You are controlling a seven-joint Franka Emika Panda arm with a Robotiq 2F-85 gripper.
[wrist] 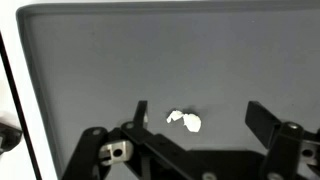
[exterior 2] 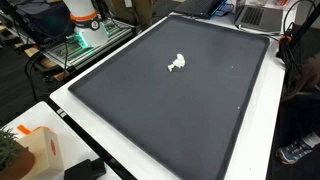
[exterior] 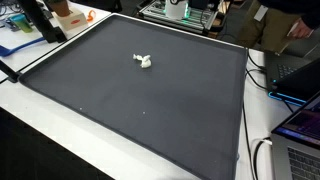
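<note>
A small crumpled white piece (wrist: 190, 121) lies on the dark grey board; its material is hard to make out. In exterior view 1 the white piece (exterior: 145, 61) rests toward the far side of the board, and in exterior view 2 the same white piece (exterior 2: 177, 62) shows with bare surface all around it. My gripper is open in the wrist view, its two dark fingers wide apart at the bottom edge. Seen from above, the white piece appears between the fingers, touching neither. Both exterior views leave the fingers out of frame.
The grey board (exterior: 150, 105) is otherwise clear, with a slightly raised rim, on a white table (exterior 2: 80, 100). Laptops (exterior: 300, 155) and cables sit along one side. A potted plant (exterior 2: 12, 152) and an orange-and-white object (exterior 2: 42, 148) stand at a corner off the board.
</note>
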